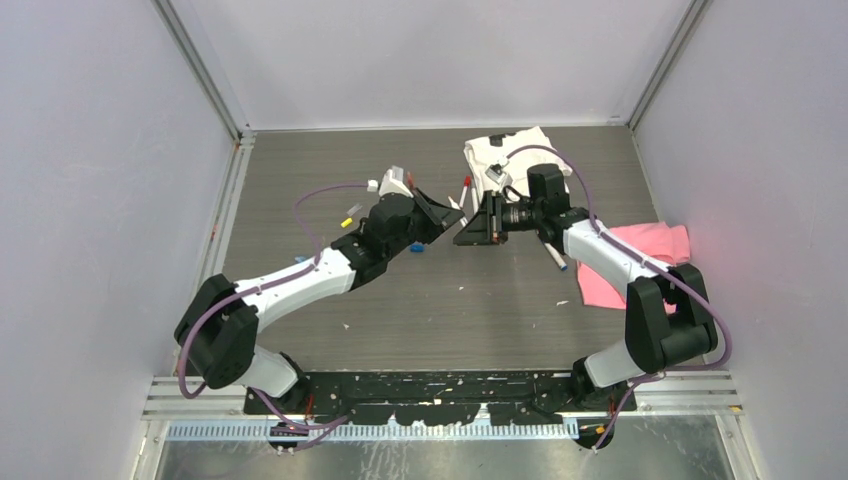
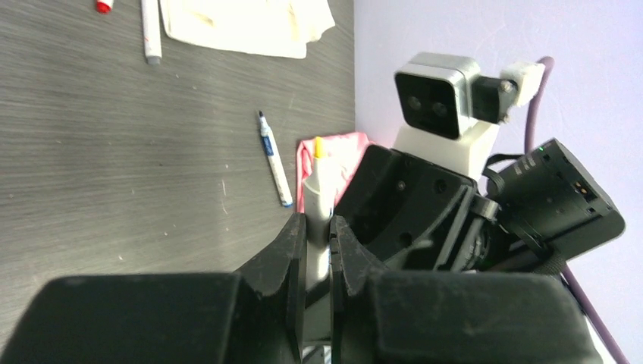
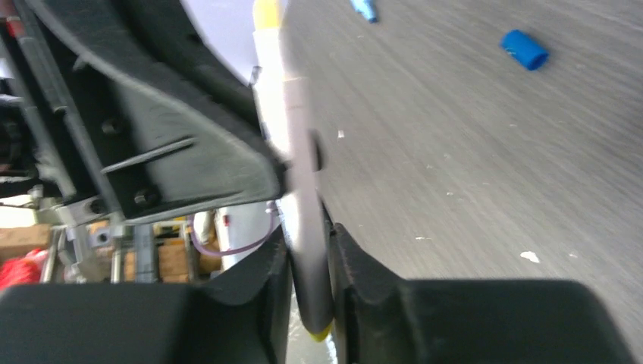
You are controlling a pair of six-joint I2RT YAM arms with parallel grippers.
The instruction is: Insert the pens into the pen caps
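Observation:
A white pen with a yellow tip (image 2: 317,189) is held upright-tilted in my left gripper (image 1: 450,215), whose fingers are shut on it. My right gripper (image 1: 470,225) is beside it; in the right wrist view the pen (image 3: 303,227) runs between its fingers, and I cannot tell whether they touch it. A blue cap (image 3: 523,49) lies on the table. A blue marker (image 2: 274,159), a red-ended pen (image 1: 464,192) and a grey-ended pen (image 2: 150,30) lie on the table.
A white cloth (image 1: 495,150) lies at the back right and a pink cloth (image 1: 650,250) at the right. Small yellow and grey caps lie left of centre. The front middle of the table (image 1: 420,320) is clear apart from small scraps.

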